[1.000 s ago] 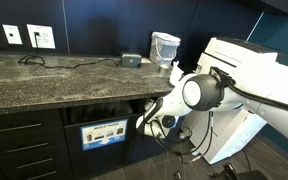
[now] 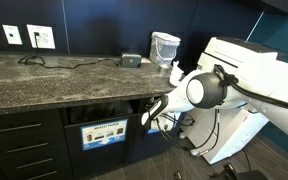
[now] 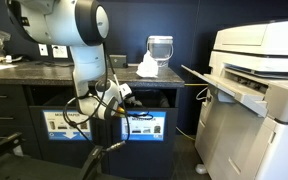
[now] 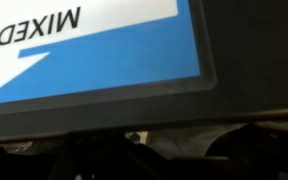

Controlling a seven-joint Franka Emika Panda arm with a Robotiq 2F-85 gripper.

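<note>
Two dark bins stand under the counter, with blue-and-white labels on their fronts: a left bin label and a right bin label. In the wrist view, an upside-down label reading "MIXED" fills the upper left. Below that bin's dark rim, the opening is mostly black, with some pale, crumpled-looking material inside. My gripper is open, its fingers only dim dark shapes along the bottom edge. No held thing shows between them. The white arm bends down over the bins.
The speckled counter overhangs the bins. On it are a small grey box and a white bucket. A large white machine with an extended tray stands at the right. Floor in front is open.
The arm's lower part has shifted slightly to the right and up in exterior view 1. More of the right bin's label shows beneath it. The bins and counter objects stay put.
</note>
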